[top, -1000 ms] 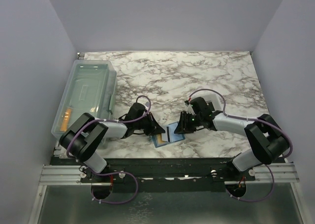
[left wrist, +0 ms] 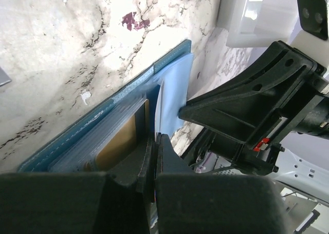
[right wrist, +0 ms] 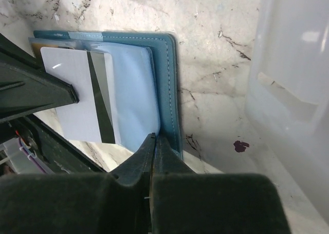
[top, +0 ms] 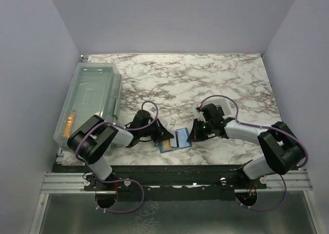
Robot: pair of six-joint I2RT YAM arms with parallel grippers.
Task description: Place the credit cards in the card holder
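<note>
The blue card holder point(top: 183, 137) point(right wrist: 169, 85) lies open near the table's front, cards and a clear sleeve on it. A white card point(right wrist: 74, 95) with a dark stripe lies over the sleeve. My left gripper point(top: 169, 138) is shut at the card stack, the white card's edge by its tips; whether anything is between them I cannot tell. My right gripper point(top: 190, 139) is shut on the holder's right side, its tips at the pale blue sleeve's edge.
A large translucent bin point(top: 69, 97) stands at the left. A white translucent container point(right wrist: 288, 49) sits right of the holder, behind my right arm. The back of the table is clear.
My right gripper has shifted slightly about the holder's right edge, and its arm has moved a little. My left gripper and the holder are almost unmoved.
</note>
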